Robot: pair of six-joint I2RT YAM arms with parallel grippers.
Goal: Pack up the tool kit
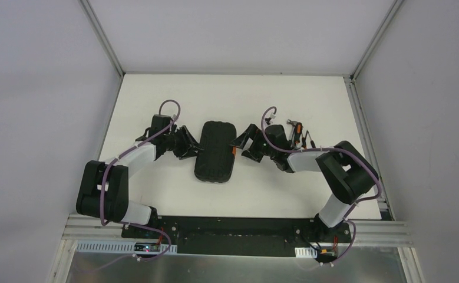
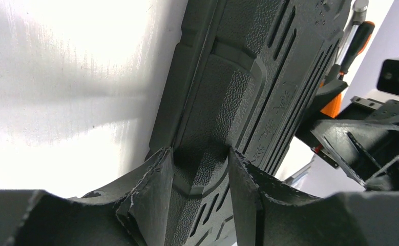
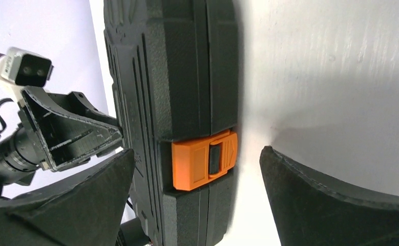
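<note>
A closed black tool case (image 1: 214, 152) lies in the middle of the table. An orange latch (image 3: 202, 161) is on its right side. My left gripper (image 1: 191, 144) is at the case's left side; in the left wrist view its fingertips (image 2: 159, 164) are against the case's black surface, and how far apart they stand is hard to tell. My right gripper (image 1: 244, 145) is open at the right side, its fingertips either side of the orange latch in the right wrist view, with nothing held.
A hammer (image 1: 296, 127) and other hand tools (image 1: 309, 138) lie to the right, behind my right arm. The table is clear above and below the case.
</note>
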